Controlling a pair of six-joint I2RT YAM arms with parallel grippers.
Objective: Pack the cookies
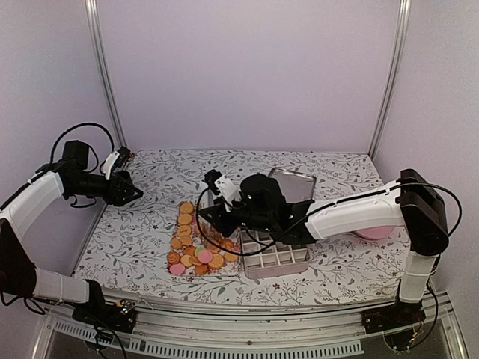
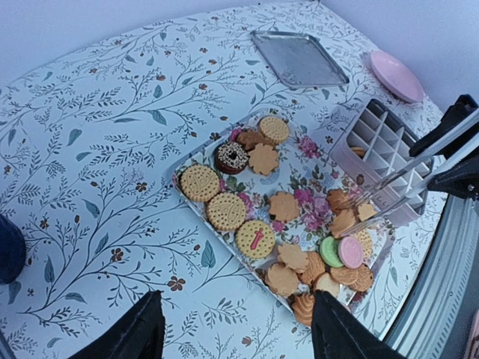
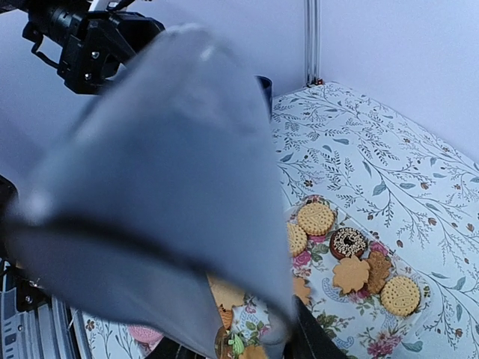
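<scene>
Assorted cookies, plain (image 2: 200, 182), pink (image 2: 351, 251), green and chocolate-ring (image 2: 231, 157), lie on a floral tray (image 2: 307, 161). To its right stands a pale compartment box (image 1: 275, 265), with a few cookies inside in the left wrist view. My right gripper (image 1: 218, 213) is shut on metal tongs (image 2: 397, 183), whose tips are low over cookies at the tray's right part, near the box. Whether a cookie is between the tips is unclear. The tongs blur and fill much of the right wrist view. My left gripper (image 1: 129, 196) hangs open and empty at the far left.
An empty metal tray (image 2: 298, 58) lies at the back right, with a pink plate (image 2: 397, 75) to its front right. A dark object (image 2: 9, 250) stands at the edge of the left wrist view. The table left of the floral tray is clear except for a dark cup.
</scene>
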